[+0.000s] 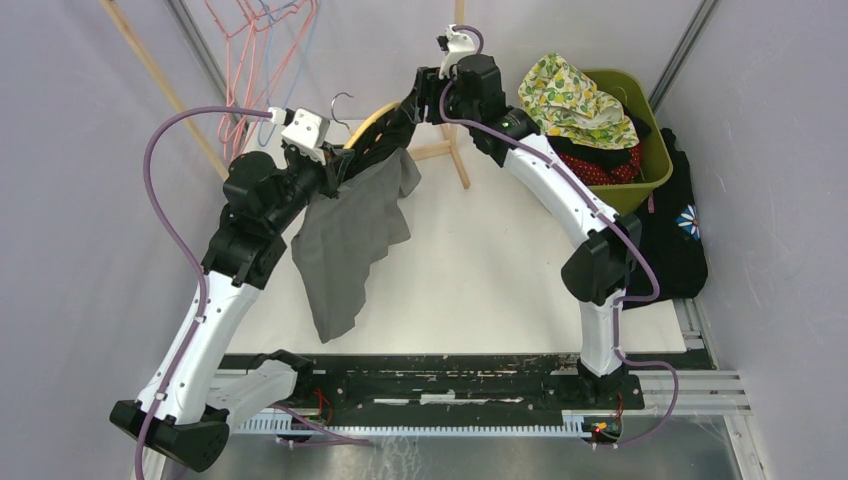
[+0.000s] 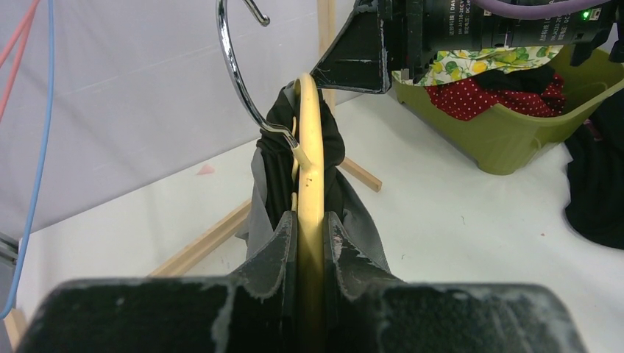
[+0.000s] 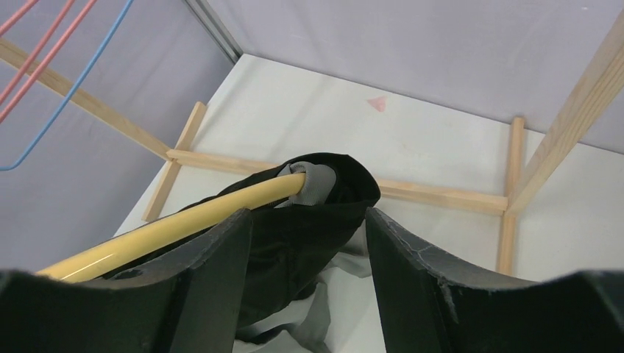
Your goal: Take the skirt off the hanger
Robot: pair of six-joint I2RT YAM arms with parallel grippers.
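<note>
A grey-and-black skirt (image 1: pixel 350 240) hangs from a yellow hanger (image 2: pixel 310 169) with a metal hook (image 2: pixel 239 81). My left gripper (image 1: pixel 335 165) is shut on the hanger, which stands upright between its fingers in the left wrist view. My right gripper (image 1: pixel 430 95) stands open at the hanger's far end. In the right wrist view that end (image 3: pixel 243 198) sits in the dark waistband (image 3: pixel 349 176), just beyond and between the open fingertips.
A green basket of clothes (image 1: pixel 650 170) stands at the right, with dark cloth beside it. Wooden racks (image 3: pixel 441 198) and pink and blue hangers (image 1: pixel 250 60) are at the back left. The white table's left side lies under the skirt's free part.
</note>
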